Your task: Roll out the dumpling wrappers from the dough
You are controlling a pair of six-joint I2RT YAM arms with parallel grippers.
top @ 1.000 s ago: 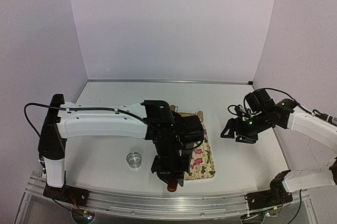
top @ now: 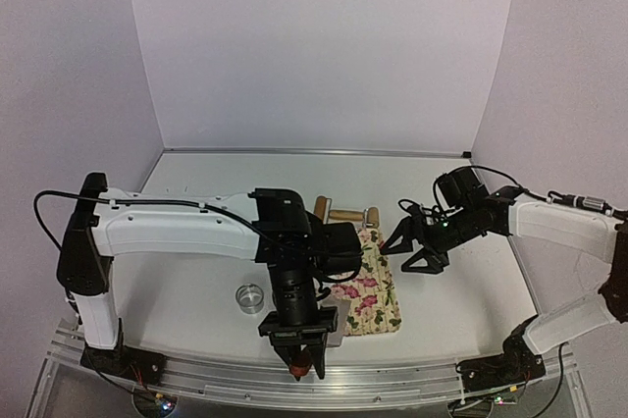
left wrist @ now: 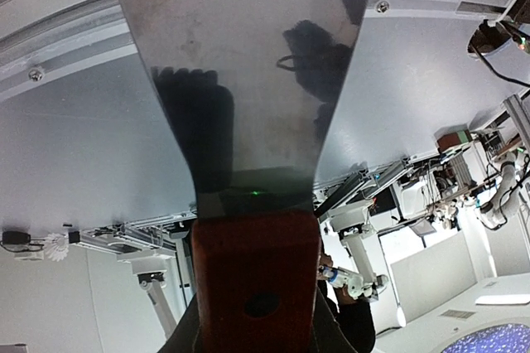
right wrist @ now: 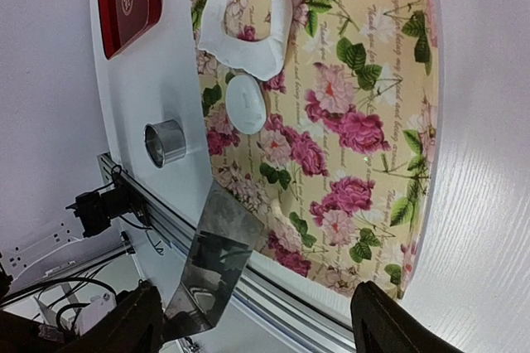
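Note:
My left gripper (top: pixel 300 359) is shut on the red handle of a wide metal scraper at the table's front edge; its blade also shows low in the right wrist view (right wrist: pixel 219 249). My right gripper (top: pixel 412 246) hangs open beside the floral mat (right wrist: pixel 348 104), over its right side. On the mat lie a ragged ring of white dough (right wrist: pixel 273 38) and a small white disc of dough (right wrist: pixel 246 103). A wooden rolling pin (top: pixel 348 215) lies at the mat's far end.
A clear round metal cutter or cup (top: pixel 250 298) stands left of the mat, near a red object (right wrist: pixel 128 5). The table right of the mat is clear.
My left gripper, with the scraper, has shifted left and slightly down in the top view. My right gripper has moved left toward the mat and opened wider to view.

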